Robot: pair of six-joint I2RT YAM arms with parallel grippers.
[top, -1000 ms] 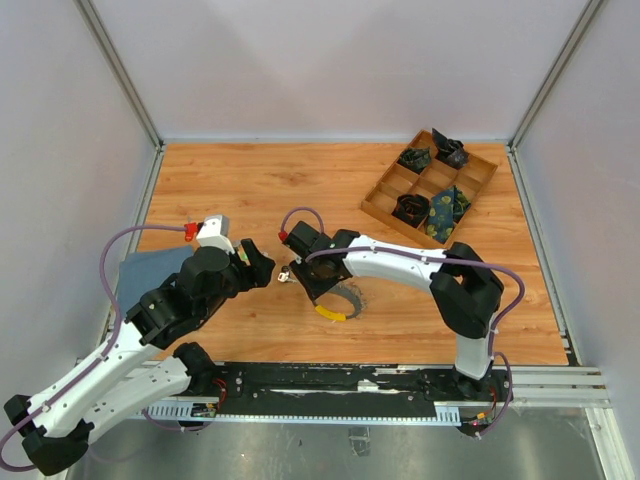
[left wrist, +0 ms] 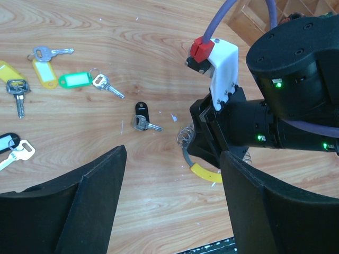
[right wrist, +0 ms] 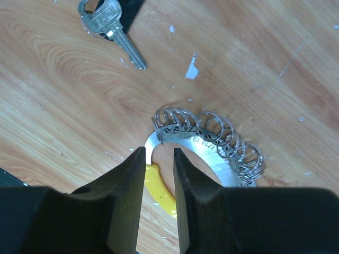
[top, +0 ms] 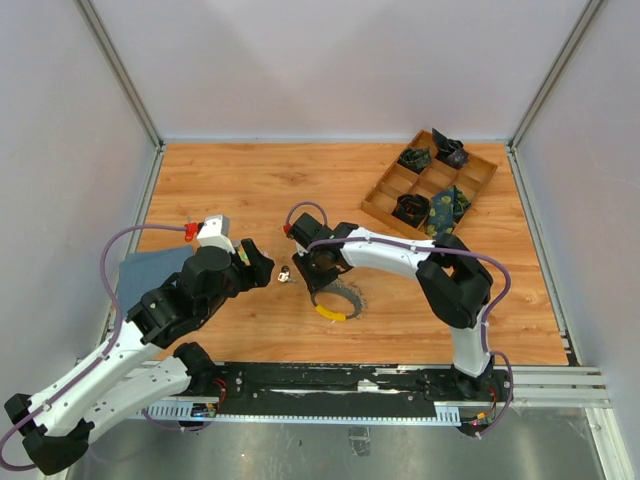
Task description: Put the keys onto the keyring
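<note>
The keyring is a flat grey hoop (right wrist: 216,160) with wire coils along it and a yellow grip (top: 331,313); it lies on the table. Above its near side, in the right wrist view, hangs my right gripper, its fingers a small gap apart and empty. A silver key (right wrist: 114,26) with a black tag lies close by, past the hoop's upper left. My left gripper stands open over the table, nothing between its fingers. More keys lie at the left wrist view's left: yellow-tagged (left wrist: 19,92), green-tagged (left wrist: 107,84) and black-tagged (left wrist: 20,154).
A wooden divided box (top: 380,201) with dark bundles in it sits at the back right. A grey-blue mat (top: 150,275) lies at the left, behind my left arm. The back middle of the table is bare.
My right arm's elbow has drawn a little to the left, and its wrist has shifted slightly right. The left arm, keys and keyring look unmoved.
</note>
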